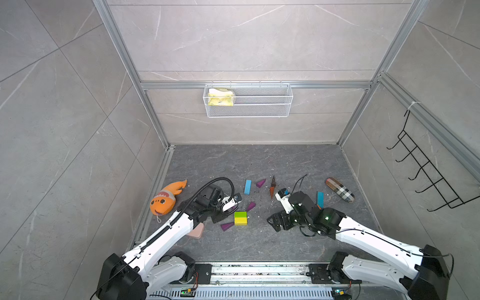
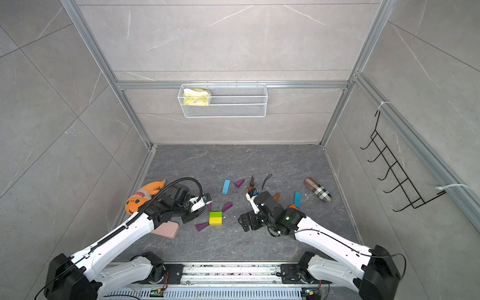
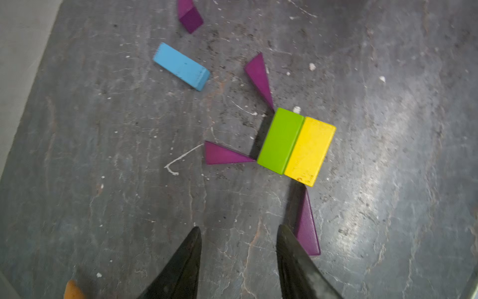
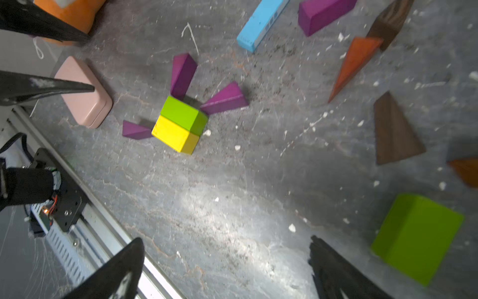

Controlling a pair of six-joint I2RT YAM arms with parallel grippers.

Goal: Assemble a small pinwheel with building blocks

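A green block and a yellow block lie together at the centre, with purple triangles around them, points toward the pair. My left gripper hangs above and beside them, fingers apart and empty. My right gripper is open and empty over the right part of the floor, near another green block.
A blue block, a fourth purple piece, brown and orange triangles lie behind and right. An orange plush toy, pink block and plaid object sit at the sides.
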